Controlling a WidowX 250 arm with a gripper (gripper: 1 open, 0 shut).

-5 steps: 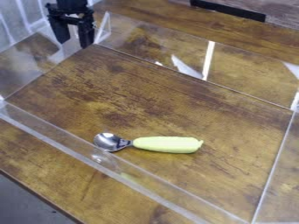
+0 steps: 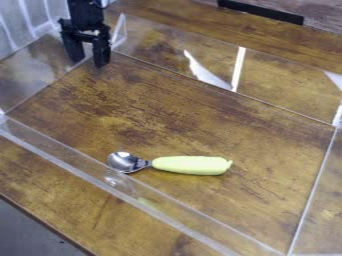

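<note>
A spoon with a steel bowl (image 2: pixel 123 161) and a thick pale yellow-green handle (image 2: pixel 190 165) lies on the wooden floor of a clear-walled enclosure, in the lower middle of the view. My black gripper (image 2: pixel 87 55) hangs at the far left back corner, well away from the spoon, with its fingers pointing down and apparently apart. Nothing shows between them, though the fingers are small and dark here.
Clear acrylic walls (image 2: pixel 80 160) edge the wooden work surface (image 2: pixel 174 110) on all sides in view. A dark bar (image 2: pixel 254 14) lies beyond the back wall. The floor between gripper and spoon is clear.
My gripper is lower and slightly further to the right than about a second ago. The spoon is unchanged.
</note>
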